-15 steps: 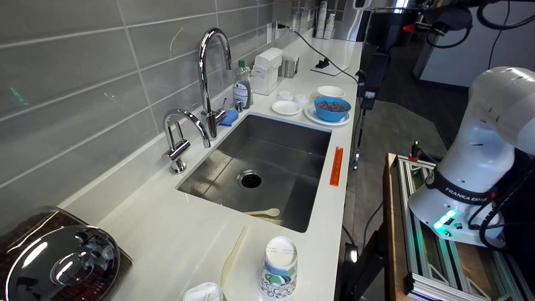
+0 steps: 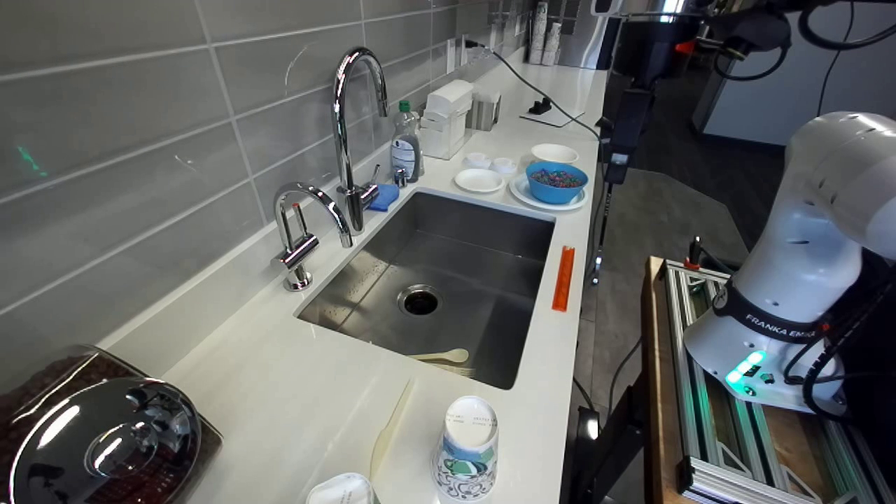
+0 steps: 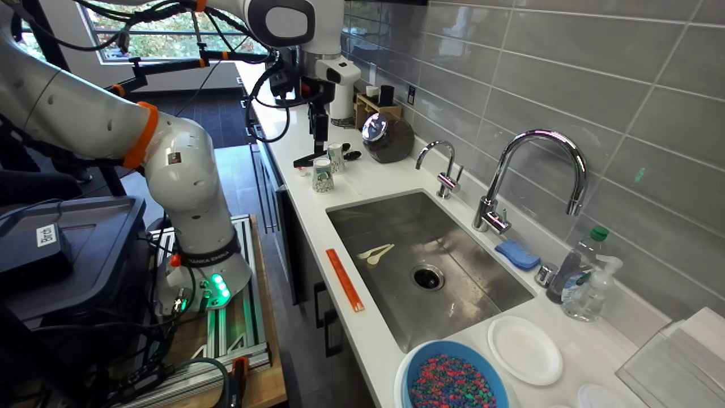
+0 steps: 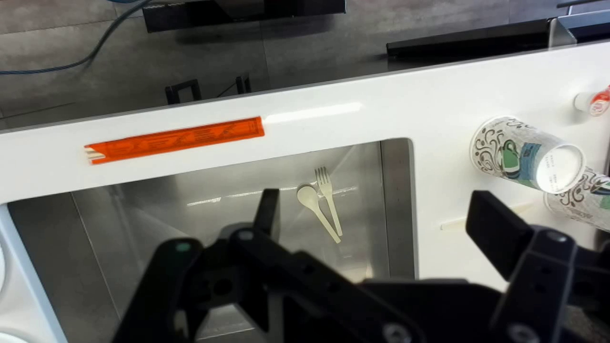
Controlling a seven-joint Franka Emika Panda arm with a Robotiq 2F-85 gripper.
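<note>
My gripper is open in the wrist view, its two black fingers wide apart with nothing between them. Beyond them a pale spoon [image 4: 309, 197] and fork [image 4: 325, 186] lie side by side in the steel sink [image 4: 399, 211]. To the right are two upside-down patterned paper cups [image 4: 517, 154]. A pale knife [image 2: 391, 430] rests on the counter near those cups. An orange chopstick packet [image 4: 177, 141] lies along the sink's front edge. In the second exterior view the gripper [image 3: 311, 157] hangs near the cups; the first exterior view shows it at the top.
A blue bowl [image 2: 555, 185] of colourful bits sits on a plate beyond the sink, near a white plate [image 2: 479, 180]. Two faucets [image 2: 342, 126] rise behind the basin. A lidded dark container [image 2: 109, 449] occupies the near left corner. Counter left of the knife is clear.
</note>
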